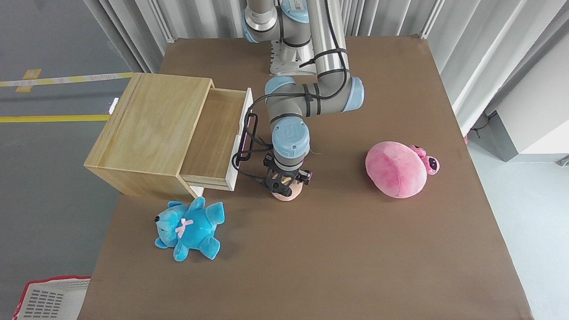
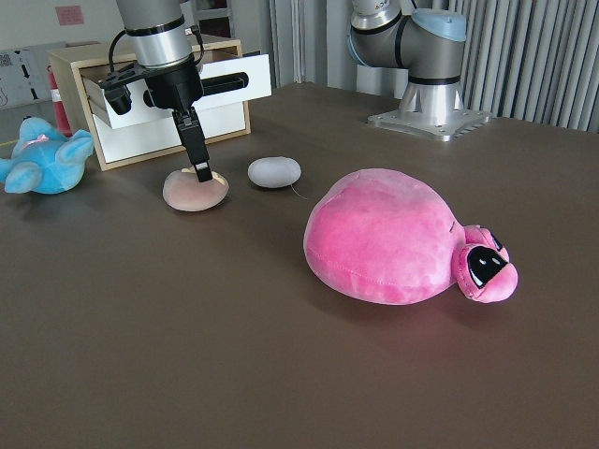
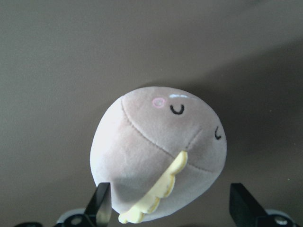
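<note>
My gripper is open over a small pale pink plush with stitched eyes and a yellow frill, one finger at its lower left edge, the other off to its right. In the front view this plush is mostly hidden under the gripper; in the left view the plush rests on the table beside a grey oval object with a thin cord. A wooden box has its empty drawer pulled out.
A blue teddy lies in front of the box, a large pink plush to the right. A red-rimmed basket is beyond the table's front left. The front of the table is clear.
</note>
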